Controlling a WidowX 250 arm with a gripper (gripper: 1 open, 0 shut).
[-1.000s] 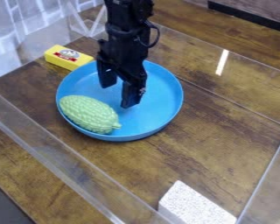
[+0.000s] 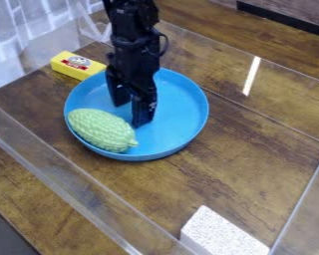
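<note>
A blue round plate (image 2: 181,127) sits on the wooden table with a green, bumpy oblong object (image 2: 101,128) on its front left. My black gripper (image 2: 132,107) reaches down from the top over the middle of the plate, just behind and right of the green object. Its fingers are open; dark on dark, they are hard to make out in detail, and I see nothing held between them.
A yellow box (image 2: 76,66) lies behind the plate at the left. A white speckled block (image 2: 223,233) is at the front right. Bare wood lies right of the plate; clear panels border the scene.
My gripper has shifted slightly left and down over the plate, closer to the green object. The objects on the table look unmoved.
</note>
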